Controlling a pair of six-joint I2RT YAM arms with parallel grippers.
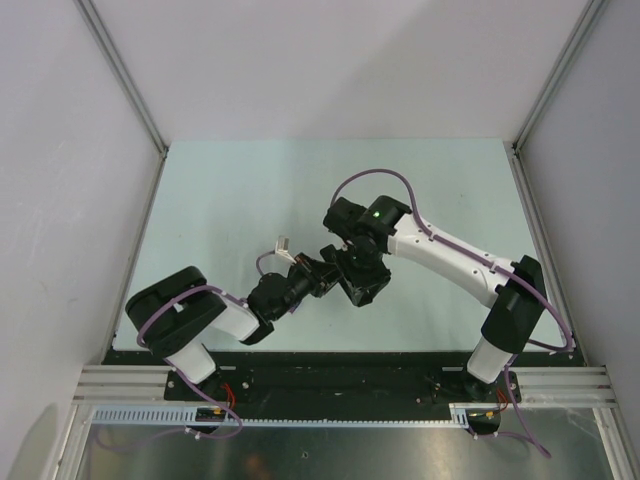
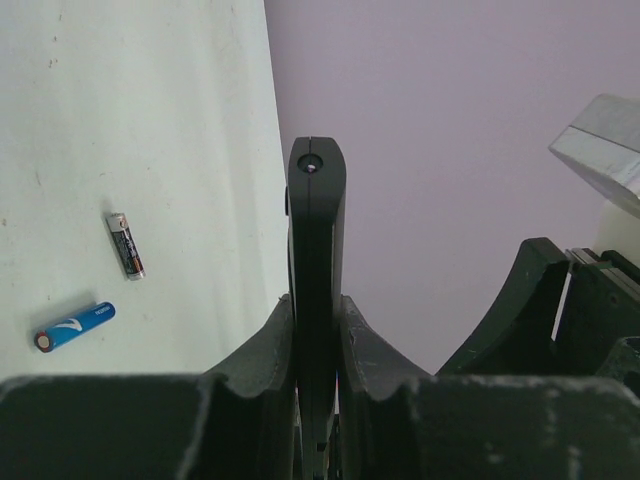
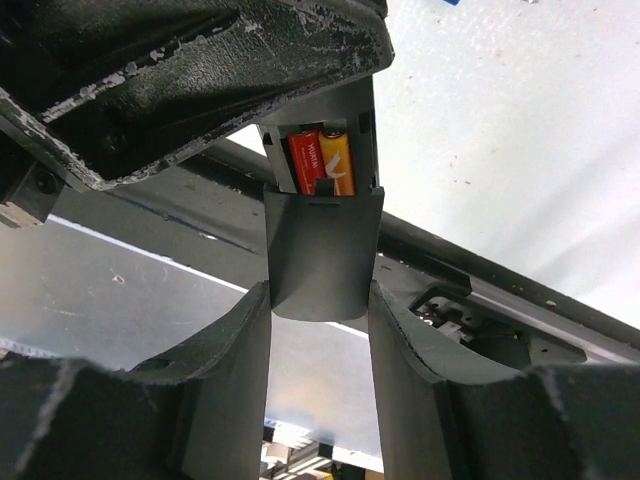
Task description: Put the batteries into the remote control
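Observation:
My left gripper [image 1: 330, 268] is shut on the black remote [image 2: 315, 220], seen edge-on in the left wrist view. In the right wrist view the remote's open compartment holds a red battery [image 3: 305, 162] and an orange battery [image 3: 336, 162], side by side. Below them the black battery cover [image 3: 322, 255] sits between the fingertips of my right gripper, at the lower end of the compartment. Whether those fingers grip it firmly is hard to tell.
On the white table [image 1: 210, 210] lie a black-and-silver battery [image 2: 126, 245] and a blue battery [image 2: 74, 327], in the left wrist view. The back of the table is clear; the front edge runs below the grippers.

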